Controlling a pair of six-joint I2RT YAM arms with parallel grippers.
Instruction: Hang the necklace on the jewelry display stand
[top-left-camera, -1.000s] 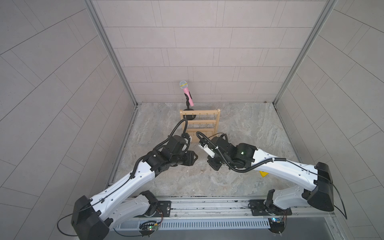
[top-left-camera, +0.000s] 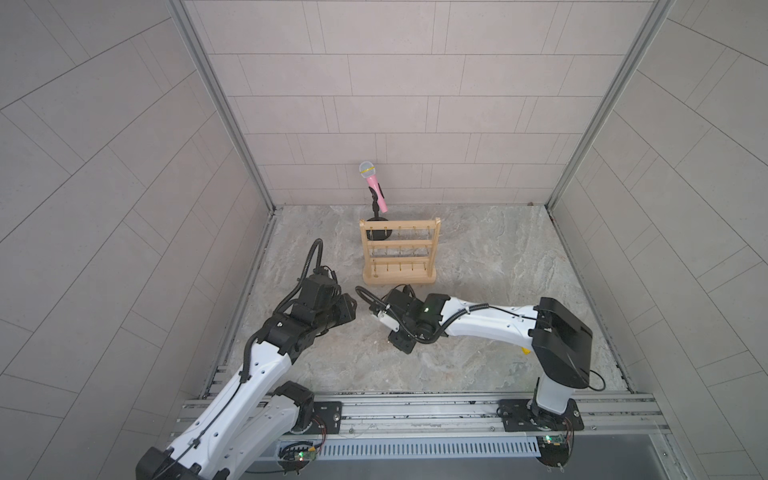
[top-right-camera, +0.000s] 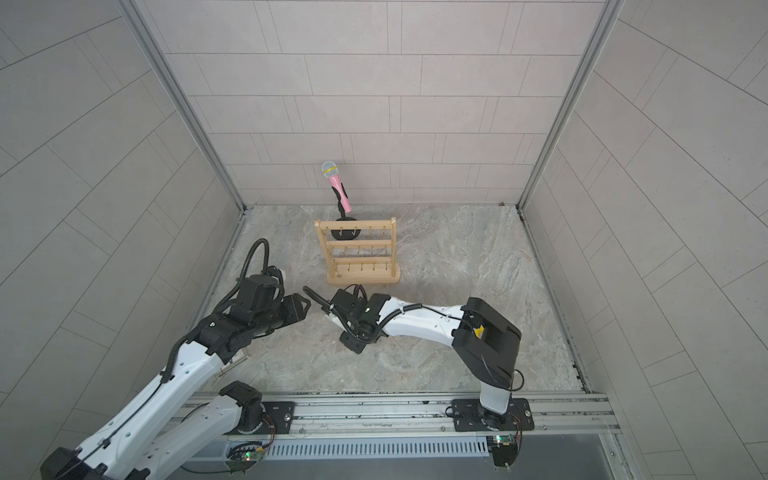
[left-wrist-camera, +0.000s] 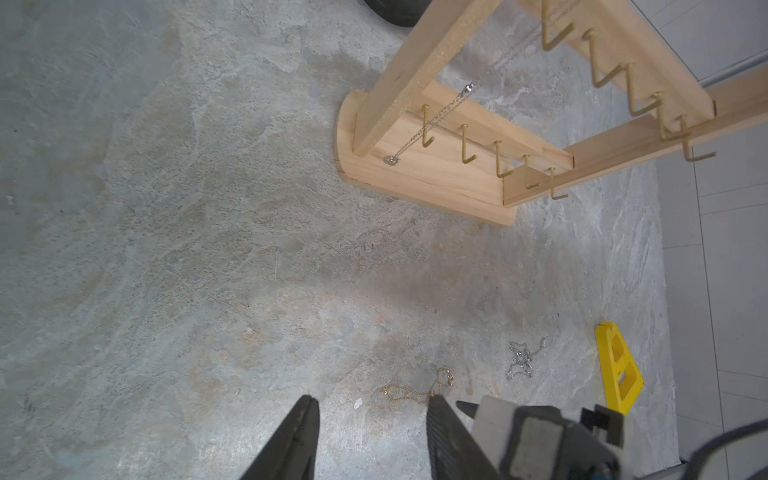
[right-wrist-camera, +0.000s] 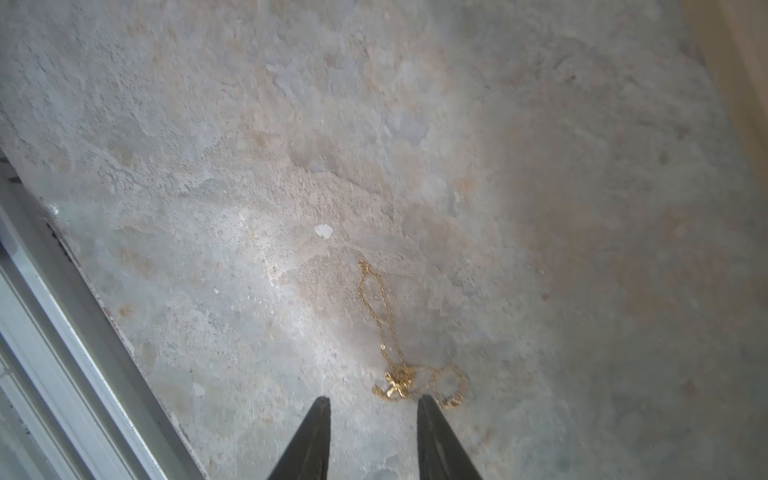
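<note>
The wooden jewelry display stand (top-left-camera: 400, 276) has rows of brass hooks, and a silver chain (left-wrist-camera: 432, 126) hangs at its near left in the left wrist view. A gold necklace (right-wrist-camera: 398, 376) lies loosely bunched on the floor, just beyond the fingertips of my right gripper. This gripper is open, with only floor between its fingers. A second, silver necklace (left-wrist-camera: 521, 358) lies crumpled to the right of the gold one. My left gripper hovers left of the right arm, open and empty, with the stand ahead of it.
Behind the stand is a pink microphone (top-left-camera: 376, 190) on a black base. A yellow piece (left-wrist-camera: 616, 368) lies on the right side, partly behind the right arm from above. The stone floor (top-left-camera: 504, 248) is clear right of the stand. Both grippers are close together.
My left arm has drawn back to the left. The right gripper has moved left and toward the front, over the gold necklace, hiding it from above.
</note>
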